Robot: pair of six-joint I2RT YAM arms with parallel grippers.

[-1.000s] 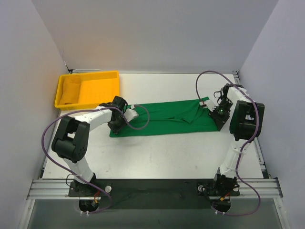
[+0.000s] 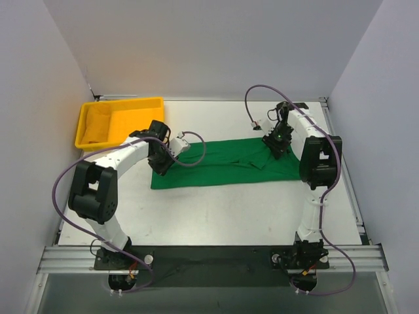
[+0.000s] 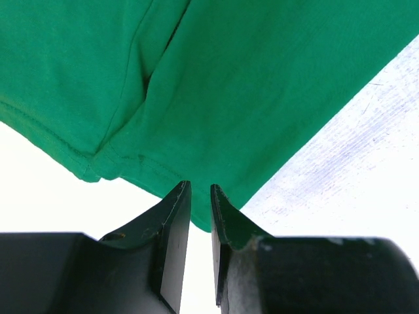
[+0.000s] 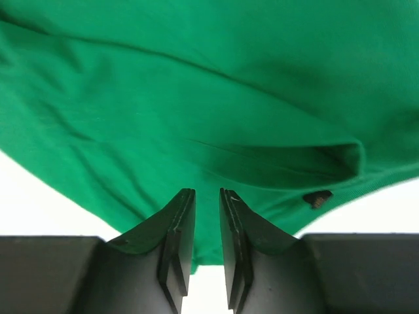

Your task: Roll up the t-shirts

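A green T-shirt [image 2: 216, 174] lies spread in a long band across the white table, with folds along it. My left gripper is over its left end, near a corner; the fingertips are close together with a narrow gap and no cloth visibly between them. My right gripper is above the shirt's right part, where a raised fold and a small dark patch show; its fingertips are also slightly apart, with nothing seen between them.
A yellow bin [image 2: 119, 102] with orange-yellow contents stands at the back left. Bare table [image 2: 209, 216] is free in front of the shirt and behind it. Walls bound both sides.
The right arm has moved left over the shirt, away from its right end. The left gripper has risen slightly from the shirt's left end since a second ago.
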